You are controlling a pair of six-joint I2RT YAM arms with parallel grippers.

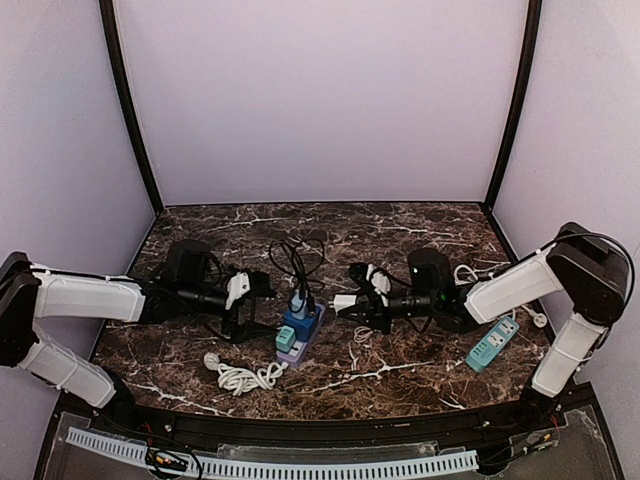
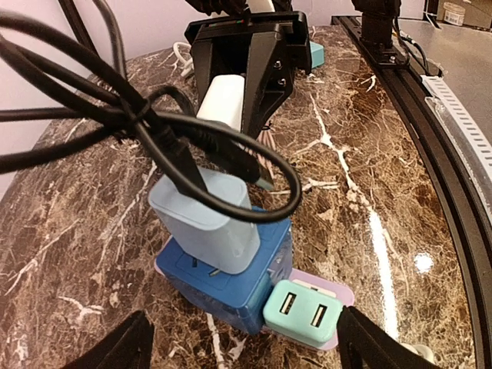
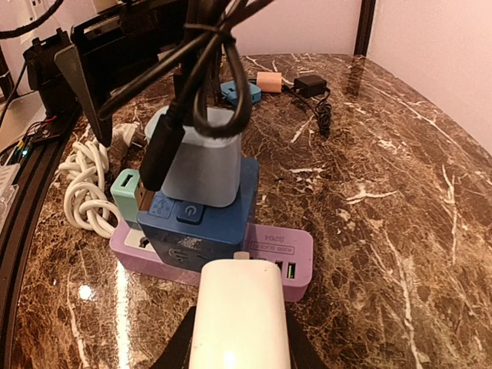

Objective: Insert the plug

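Note:
A purple power strip (image 3: pixel 280 246) carries a blue adapter (image 3: pixel 196 231), a mint charger (image 2: pixel 302 311) and a pale grey-blue block (image 3: pixel 204 169) on top, under looped black cables (image 2: pixel 219 138). My left gripper (image 1: pixel 250 305) stands open left of this stack, its fingertips at the bottom of its wrist view. My right gripper (image 1: pixel 355 300), right of the strip, is shut on a white plug (image 3: pixel 240 307), which points at the strip and is clear of it in the top view.
A white coiled cord (image 1: pixel 240 375) lies in front at the left. A second teal strip (image 1: pixel 490 345) lies at right. Small adapters (image 3: pixel 307 86) lie left of the stack. The back middle of the table is fairly clear.

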